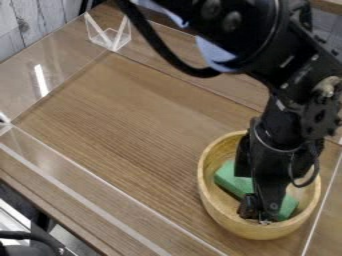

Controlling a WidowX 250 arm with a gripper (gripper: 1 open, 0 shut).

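A wooden bowl (214, 205) sits at the lower right of the table, holding a green block (234, 180). My black gripper (267, 195) reaches down into the bowl over the block, its fingers partly covering it. Whether the fingers are closed on the block is hard to tell.
The wooden table (114, 130) is mostly clear across its middle and left. A small clear plastic holder (110, 32) stands at the back left. A dark gap with cables shows past the front left edge.
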